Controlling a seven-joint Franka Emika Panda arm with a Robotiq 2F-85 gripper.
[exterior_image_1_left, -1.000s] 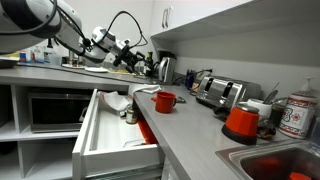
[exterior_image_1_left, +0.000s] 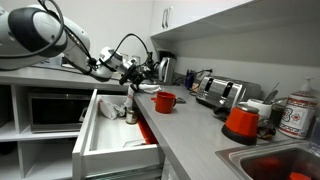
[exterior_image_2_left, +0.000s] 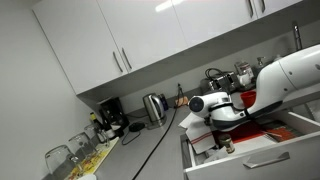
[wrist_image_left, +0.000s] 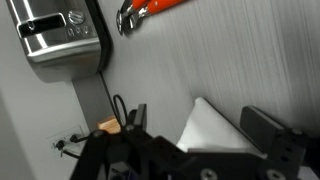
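A white cloth (wrist_image_left: 212, 128) lies on the grey counter in the wrist view, its lower part hidden by my gripper. The fingers stand open, with a finger on each side of the cloth's visible tip; whether they touch it cannot be told. Exterior view 1 has the gripper (exterior_image_1_left: 134, 77) low over the counter's far part, by the white cloth (exterior_image_1_left: 149, 88) at the counter edge. From the other side, white material (exterior_image_2_left: 198, 132) shows below the gripper (exterior_image_2_left: 213, 108).
An open white drawer (exterior_image_1_left: 90, 137) holds a jar (exterior_image_1_left: 131, 116) below the arm. A red mug (exterior_image_1_left: 165, 102), a toaster (exterior_image_1_left: 220, 92) and a red-and-black kettle (exterior_image_1_left: 241, 124) line the counter. Orange-handled pliers (wrist_image_left: 150, 10) lie near the toaster (wrist_image_left: 62, 28).
The gripper has come down and slightly towards the camera, from well above the counter to close by the cloth. Mug and drawer have stayed put.
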